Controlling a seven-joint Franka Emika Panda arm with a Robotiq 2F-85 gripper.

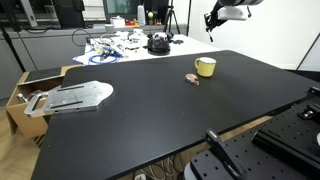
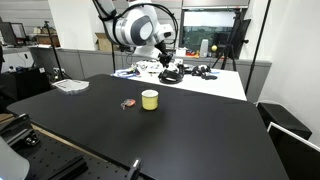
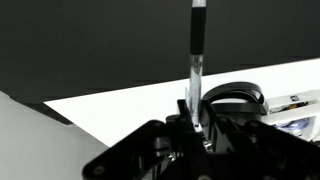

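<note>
In the wrist view my gripper is shut on a slim marker-like stick, with a dark end and a pale, shiny body. It points out over the dark tabletop. Exterior view 1 shows the white arm at the top right, the gripper raised beyond the mug. A yellow mug stands upright on the table, apart from the gripper; it also shows as a mug in exterior view 2. Beside it lies a small pinkish object.
A flat silver-grey tray-like piece lies on the black table. Much of the tabletop is bare. Behind it, a white surface carries cables and assorted gear. The wrist view shows a black looped strap near the gripper.
</note>
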